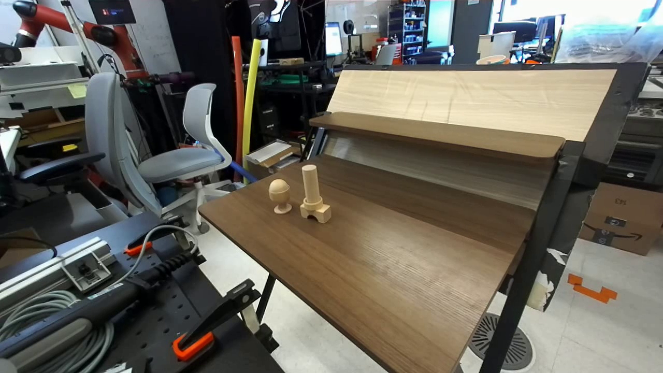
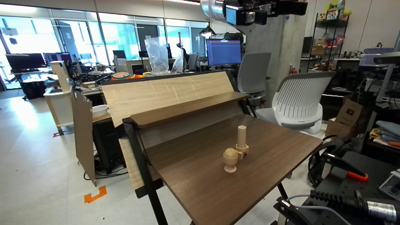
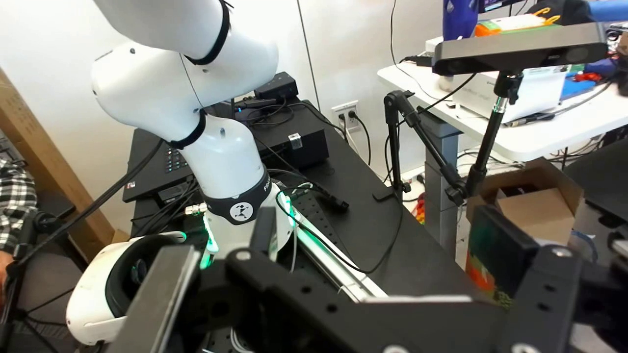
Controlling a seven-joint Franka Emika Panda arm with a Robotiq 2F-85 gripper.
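Two wooden pieces stand on the brown desk top [image 1: 373, 267]. One is a pale cup with a rounded top [image 1: 280, 196]. Beside it, a tall wooden cylinder [image 1: 311, 184] rises upright from a ring above an arched block [image 1: 317, 211]. From the other side, in exterior view 2, the cup [image 2: 230, 160] appears in front of the block and partly overlaps it. My gripper is open, its fingers wide apart and nothing between them. High above the desk, the dark gripper body [image 2: 258, 11] shows at the top of exterior view 2.
A raised shelf [image 1: 441, 133] runs along the back of the desk. Much of the desk top is bare. A black workbench with clamps [image 1: 196, 342] stands at the near left. My wrist camera faces the white arm base [image 3: 235, 194], a headset [image 3: 88, 300] and a camera stand [image 3: 491, 135].
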